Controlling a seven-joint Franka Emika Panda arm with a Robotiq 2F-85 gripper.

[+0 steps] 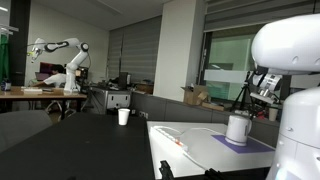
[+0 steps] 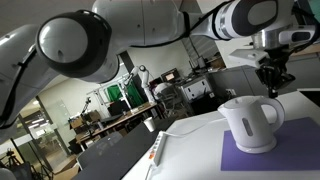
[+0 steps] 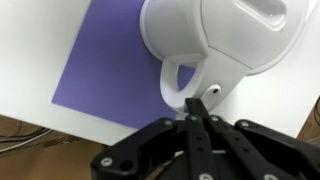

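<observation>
A white kettle (image 2: 252, 124) stands upright on a purple mat (image 2: 295, 155) on the white table, its handle turned to the right in exterior view 2. Over its handle side hangs my gripper (image 2: 271, 88), pointing down. From the wrist, the kettle (image 3: 175, 30) fills the upper middle and its looped handle (image 3: 170, 88) reaches down close to the fingertips. My gripper is shut, and nothing shows between its fingers. Whether the tips touch the handle, I cannot tell. In exterior view 1 the kettle (image 1: 238, 129) shows beside the large white arm, with the gripper above the kettle.
A white power strip (image 1: 176, 139) with a cable lies on the left part of the white table. Farther left, a white cup (image 1: 123, 116) stands on the dark table (image 1: 80, 148). The white surface between strip and mat is mostly clear.
</observation>
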